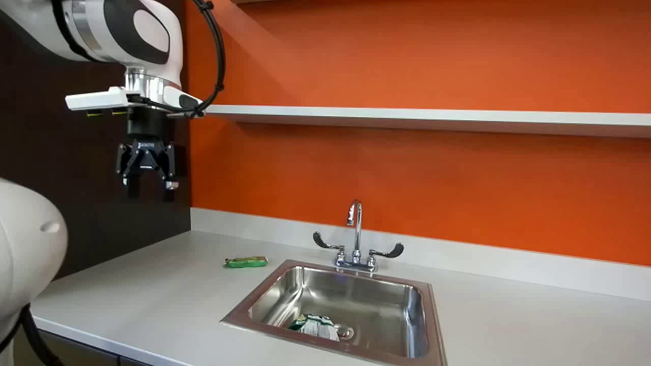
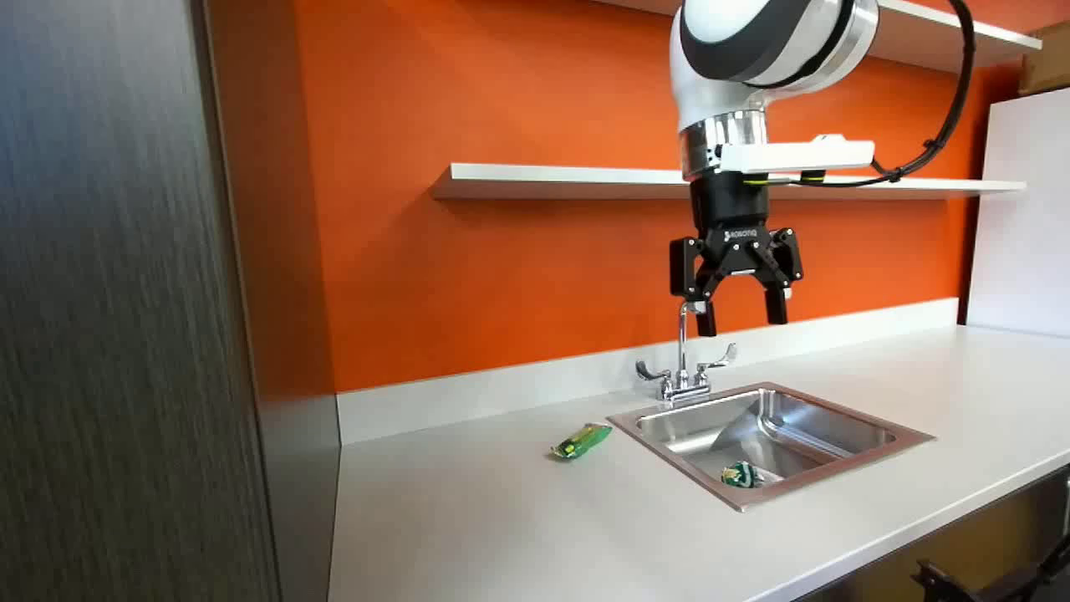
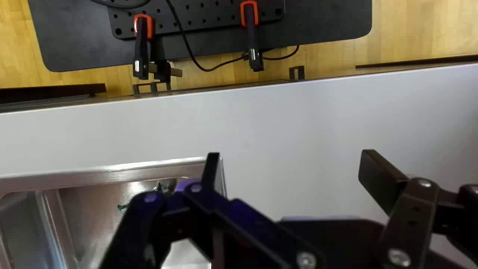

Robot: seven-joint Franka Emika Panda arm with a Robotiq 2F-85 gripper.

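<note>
High above the counter hangs my gripper (image 1: 150,190), open and pointing down, with nothing between its fingers; the second exterior view shows the same gripper (image 2: 741,323) well clear of the worktop. On the counter left of the sink lies a green packet (image 1: 245,262), also seen as a crinkled green packet (image 2: 581,441) in the second exterior view. Inside the steel sink (image 1: 363,286) rests a green and white packet (image 1: 315,326), close to the drain. In the wrist view the sink (image 3: 103,175) is at lower left, its packet mostly hidden behind a finger.
A chrome faucet (image 1: 357,232) with two lever handles rises behind the sink. The white shelf (image 1: 427,116) runs along the orange wall. A dark panel (image 2: 120,301) bounds the counter's left end. Bare worktop (image 2: 471,522) surrounds the green packet.
</note>
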